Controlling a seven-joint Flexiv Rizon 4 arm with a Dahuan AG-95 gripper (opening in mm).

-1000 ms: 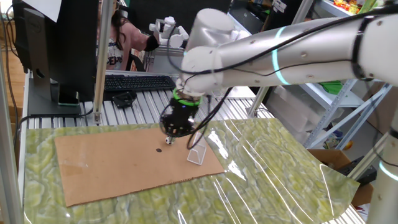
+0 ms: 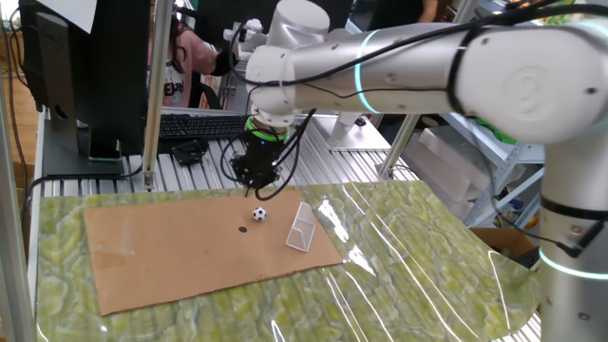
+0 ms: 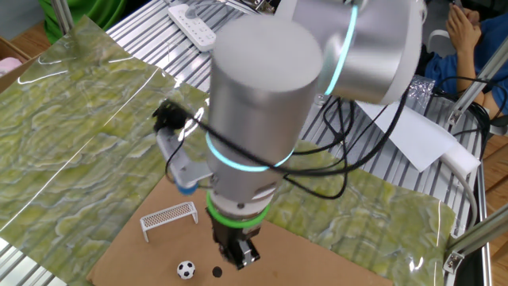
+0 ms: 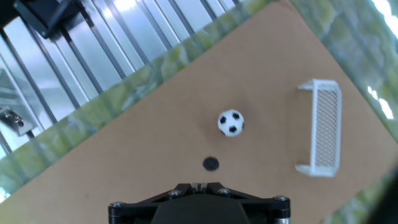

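Note:
A small black-and-white soccer ball (image 4: 231,123) rests on the brown cardboard sheet (image 4: 143,155), near a black spot (image 4: 211,163). To its right in the wrist view stands a white toy goal (image 4: 339,127) with a net. My gripper shows along the bottom edge of that view, its fingertips together and nothing visible between them. In exterior view 1 the black gripper (image 2: 255,185) hangs above and behind the ball (image 2: 259,215), apart from it. From the other side, the gripper (image 3: 244,256) appears beyond the spot, away from the ball (image 3: 186,270).
Green marbled covering (image 2: 418,247) surrounds the cardboard and is free of objects. Behind it lie a slatted metal table (image 2: 313,169), a keyboard (image 2: 211,125) and a monitor (image 2: 95,85). Cables loop around my wrist.
My arm has swung left and back in exterior view 1, carrying the gripper from right over the ball to behind it and higher. Ball and goal look unmoved.

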